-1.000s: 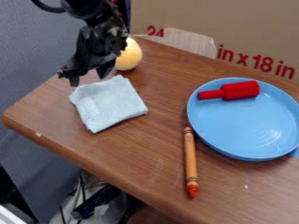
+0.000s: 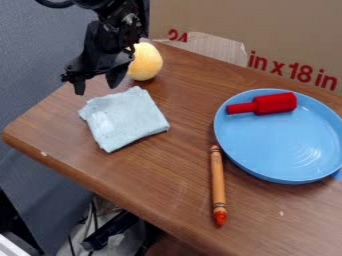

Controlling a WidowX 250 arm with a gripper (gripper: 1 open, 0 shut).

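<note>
My gripper [image 2: 96, 76] hangs over the back left of the wooden table, its dark fingers pointing down above and behind a folded pale blue cloth [image 2: 123, 120]. I cannot tell whether it is open or shut. A round yellow object [image 2: 146, 62] sits just right of the gripper, partly behind the arm. A wooden crayon-shaped stick [image 2: 218, 186] with a red tip lies right of the cloth, beside a blue plate [image 2: 281, 150]. A red rolling-pin-like object [image 2: 267, 104] rests on the plate.
A cardboard box [image 2: 261, 35] stands along the back of the table [image 2: 147, 190]. The table's front left is bare, with its edge dropping to the floor and some cables below. The space between cloth and plate is mostly free.
My gripper has risen slightly and shifted a little to the left, away from the cloth and the yellow object. The objects on the table have not visibly moved.
</note>
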